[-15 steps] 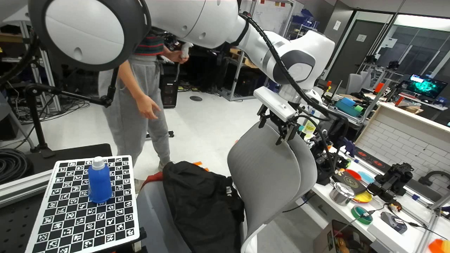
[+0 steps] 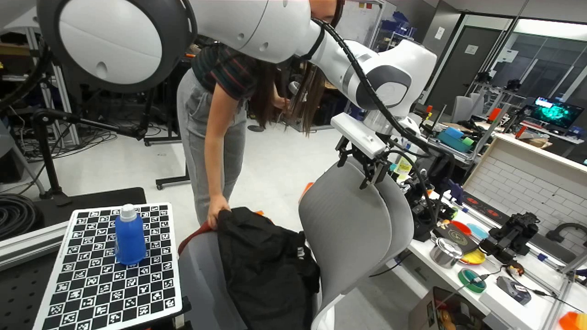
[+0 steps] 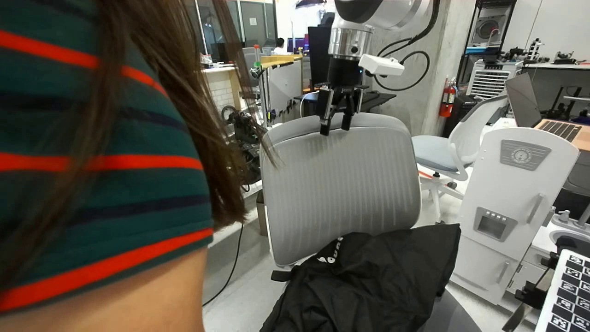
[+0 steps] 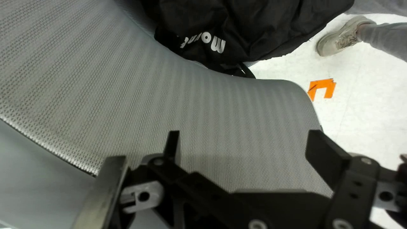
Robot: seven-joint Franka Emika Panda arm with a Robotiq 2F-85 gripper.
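My gripper [image 2: 353,172] hangs by the top of the grey chair's backrest [image 2: 349,220], its fingers pointing down. In the wrist view the two fingers [image 4: 173,147] stand wide apart, and grey mesh, the black cloth and some of the white floor show beyond them; nothing is held. A black cloth item [image 3: 365,282] with white lettering lies crumpled on the chair seat, below and apart from the gripper. At its far edge, a person's hand [image 2: 218,208] rests on the cloth. Some red fabric [image 2: 196,235] peeks out beside it. How close the fingers are to the backrest, I cannot tell.
A person [image 3: 99,182] leans in close to the chair. On a checkered board [image 2: 99,299] stands a blue bottle [image 2: 130,242]. The counter [image 2: 498,305] at the right is crowded with cookware. A white toy fridge [image 3: 506,204] stands beyond the chair.
The person has stepped nearer and bent over the chair, a hand now on the black cloth. The cloth and backrest have shifted slightly. My arm and gripper look unmoved.
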